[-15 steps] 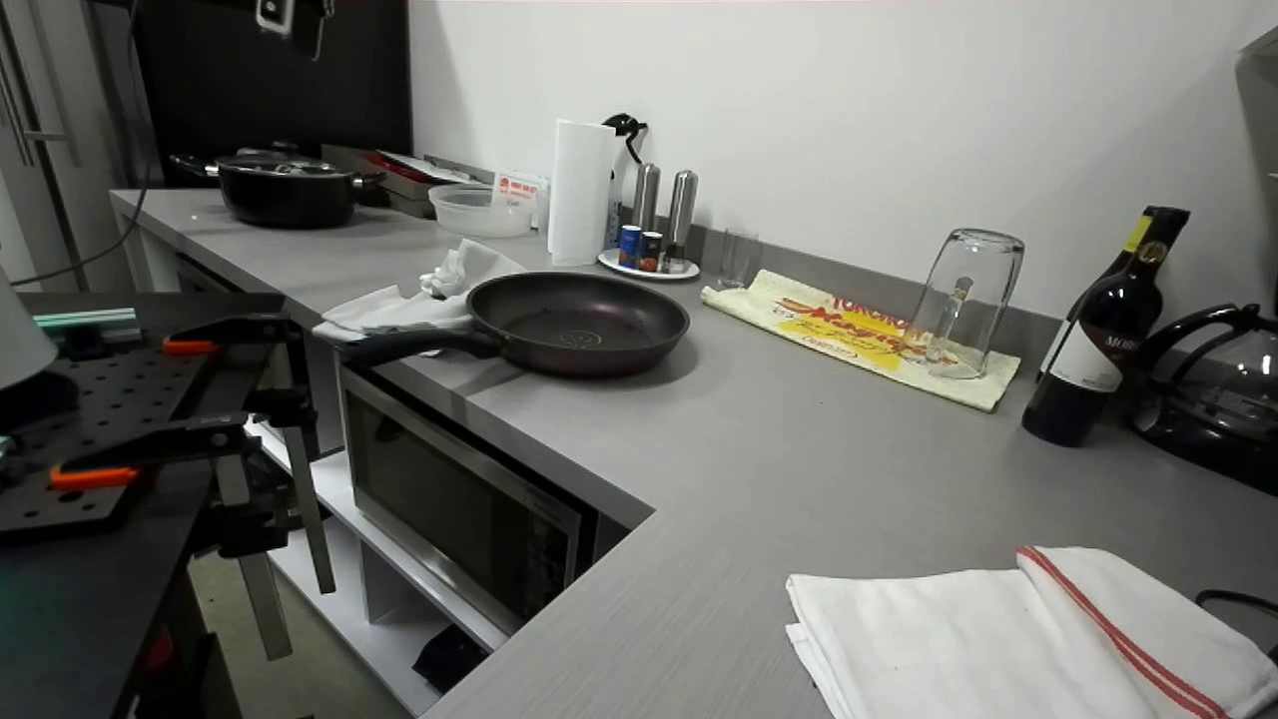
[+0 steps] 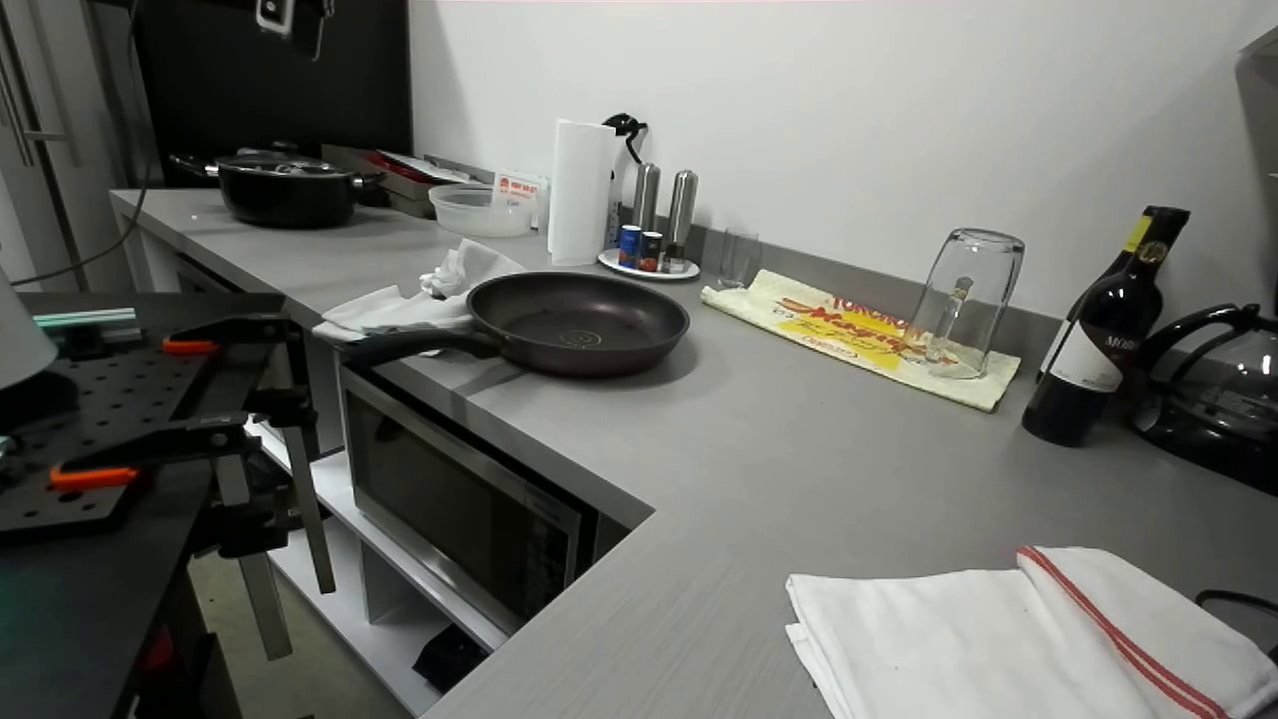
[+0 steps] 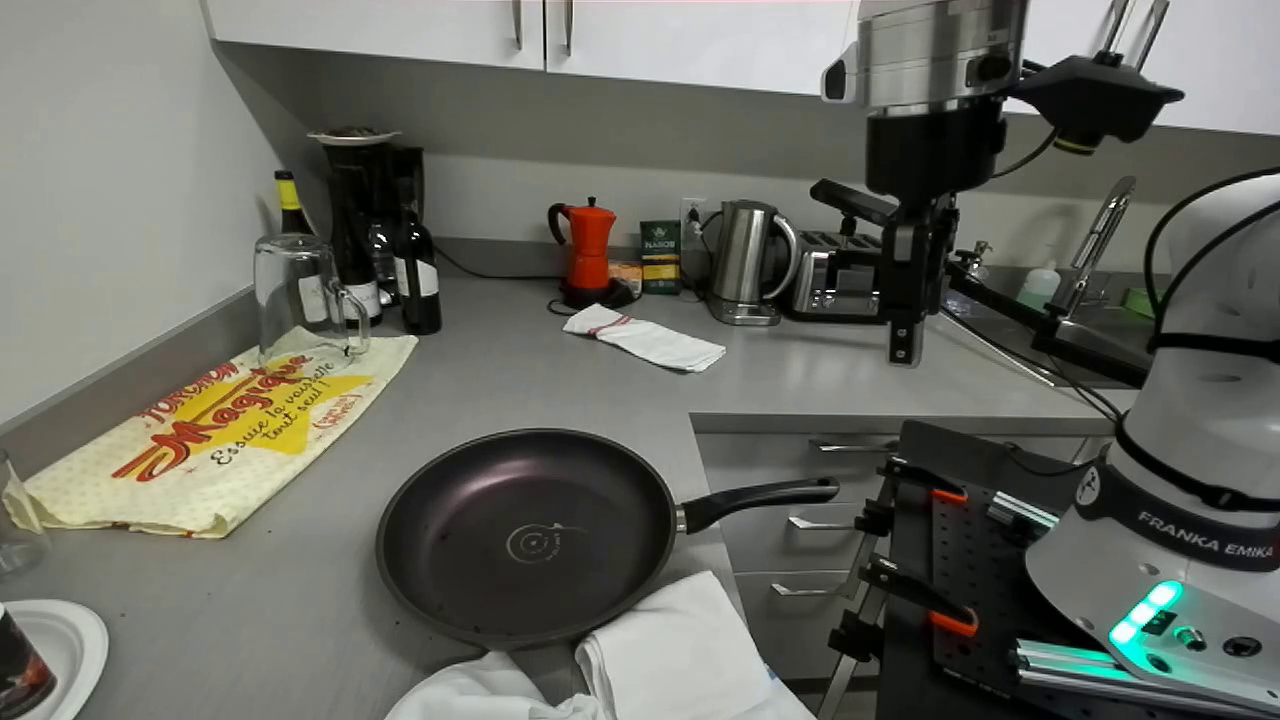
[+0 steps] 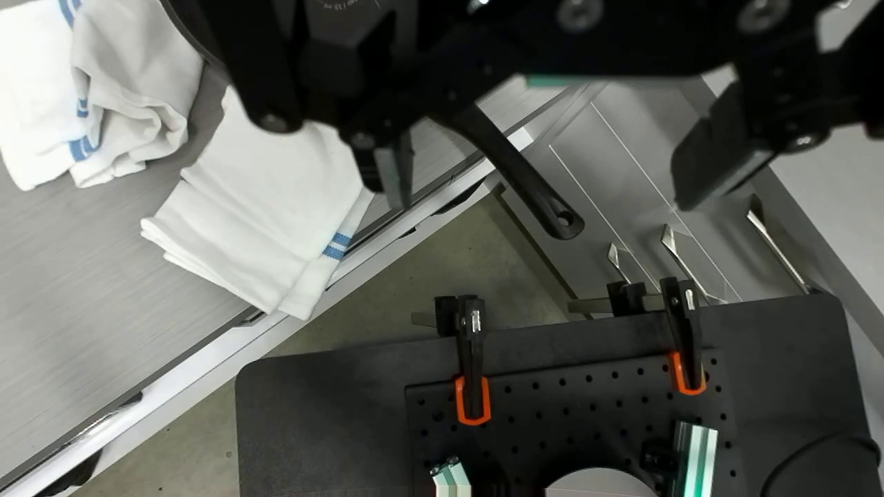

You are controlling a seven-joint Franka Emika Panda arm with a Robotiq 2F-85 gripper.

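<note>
A dark frying pan (image 3: 528,540) rests on the grey counter, its black handle (image 3: 768,497) reaching out past the counter edge. My gripper (image 3: 905,348) points down, higher than the pan and off beyond the handle's end. In the wrist view the two fingers of the gripper are wide apart, with nothing held. The handle (image 4: 526,181) shows through the gap, farther below; most of the pan is hidden behind the gripper body. Exterior view 1 shows just the tips of the fingers, at its top edge.
White towels (image 4: 261,199) lie beside the pan. A glass mug (image 3: 300,294) stands upside down on a yellow printed cloth (image 3: 240,426). Bottles, a red moka pot (image 3: 588,246), a kettle (image 3: 746,258) and a toaster line the back. Clamps (image 4: 472,356) stick up from the robot's table.
</note>
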